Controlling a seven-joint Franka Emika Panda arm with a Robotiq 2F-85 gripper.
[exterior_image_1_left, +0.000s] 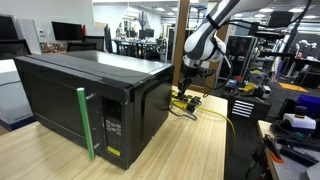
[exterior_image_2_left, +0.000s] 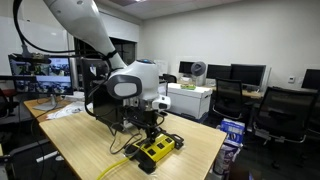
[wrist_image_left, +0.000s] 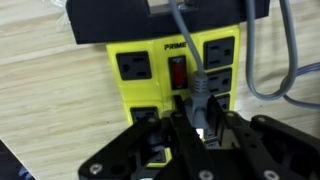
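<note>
In the wrist view a yellow power strip (wrist_image_left: 152, 88) with black outlets, a red switch and the word PRIME lies across the middle of the picture. Over its right half is a grey plug (wrist_image_left: 200, 88) on a grey cord, and my gripper is shut on it. Whether the plug's prongs are in an outlet cannot be seen. From the side, my gripper (exterior_image_2_left: 152, 134) points down, low over the strip (exterior_image_2_left: 156, 156). At the far end of the table, the strip (exterior_image_1_left: 182, 101) shows only in small part beside the microwave.
A large black microwave (exterior_image_1_left: 90, 95) fills the table's left side, with a green strip (exterior_image_1_left: 86, 122) on its front. Loops of grey cord (wrist_image_left: 290, 60) lie right of the power strip. A yellow cord (exterior_image_1_left: 229, 125) runs over the table's edge. The near table (exterior_image_1_left: 205, 150) is clear.
</note>
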